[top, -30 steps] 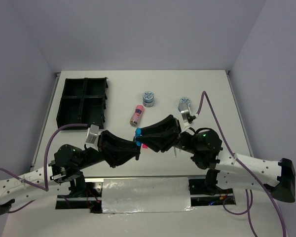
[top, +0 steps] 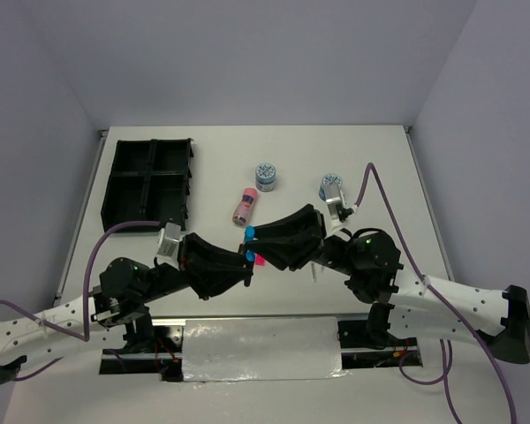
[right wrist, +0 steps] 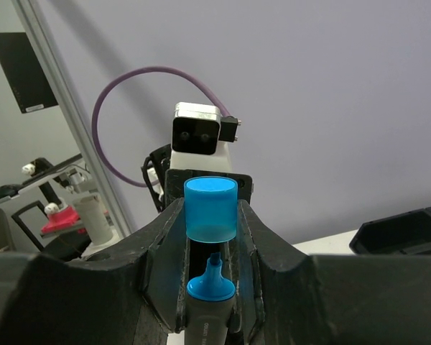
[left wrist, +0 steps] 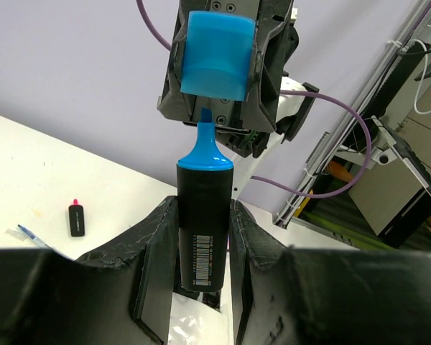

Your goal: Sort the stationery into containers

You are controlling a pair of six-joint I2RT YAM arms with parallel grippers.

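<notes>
A blue highlighter with a black body stands upright between the fingers of my left gripper, which is shut on it. Its blue tip is bare. Just above that tip, my right gripper is shut on the blue cap, apart from the marker. In the top view the two grippers meet near the middle of the table. The black divided container is at the back left. A dark marker with a red tip and a blue pen lie on the table.
A pink bottle-like item lies behind the grippers. Two patterned round containers, one at the back and another near the right arm, stand on the white table. Free table lies at the back right.
Both arms are almost still. My right gripper and the blue cap have shifted very slightly to the right.
</notes>
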